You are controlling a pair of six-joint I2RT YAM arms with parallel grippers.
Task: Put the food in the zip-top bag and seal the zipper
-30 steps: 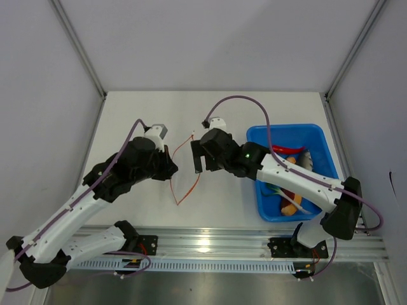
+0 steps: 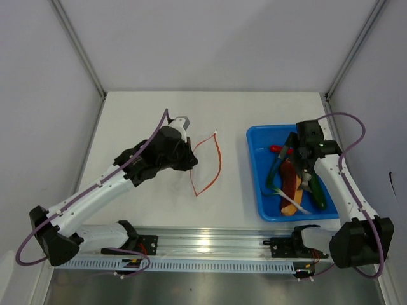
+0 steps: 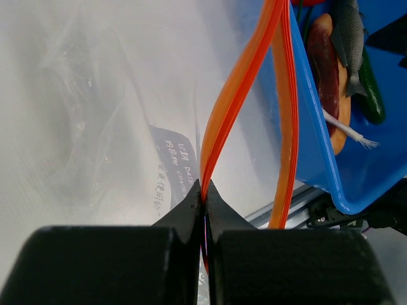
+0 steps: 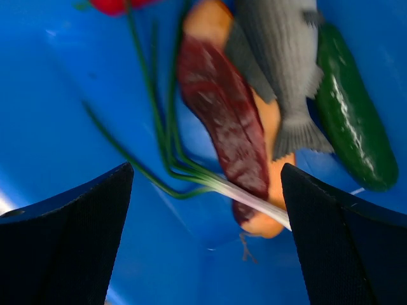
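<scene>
A clear zip bag with an orange zipper (image 2: 217,155) stands loosely open on the white table. My left gripper (image 2: 189,162) is shut on the near strip of that zipper, as the left wrist view shows. My right gripper (image 2: 289,152) is open over the blue bin (image 2: 261,184). In the right wrist view, below its fingers, are a dark red meat piece (image 4: 226,121) on an orange-tan item (image 4: 273,184), a fish (image 4: 283,70), a cucumber (image 4: 356,121), a spring onion (image 4: 245,197) with green leaves and a red pepper (image 4: 108,5).
The table (image 2: 137,203) around the bag is mostly clear, with a bare stretch between bag and bin. Metal rails (image 2: 210,251) run along the near edge. Walls border the sides and back.
My right arm has swung rightward from beside the bag to over the bin. My left gripper has moved slightly right and up in the top view, taking the zipper along.
</scene>
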